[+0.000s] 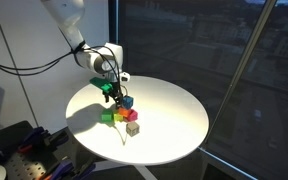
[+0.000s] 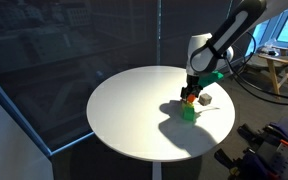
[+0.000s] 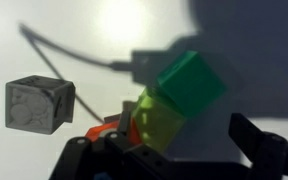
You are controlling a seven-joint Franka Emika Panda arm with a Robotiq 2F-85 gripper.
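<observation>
Several coloured blocks sit close together on the white round table. A green block [image 3: 191,83] lies at one end of a row, with a yellow-green block [image 3: 156,120] touching or nearly touching its corner. An orange-red block [image 3: 102,130] is beside that, partly hidden by a finger. In exterior view 1 the green block [image 1: 107,115] rests on the tabletop, left of the yellow-green block [image 1: 118,117]. Above the blocks, my gripper is open, its fingers wide apart and neither closed on a block.
A grey-looking engraved cube [image 3: 36,105] stands apart from the row. Blue [image 1: 127,102] and pink-red [image 1: 132,115] blocks are on the row's right side in exterior view 1. Much of the white table [image 1: 174,115] is bare. A cable shadow crosses the wrist view.
</observation>
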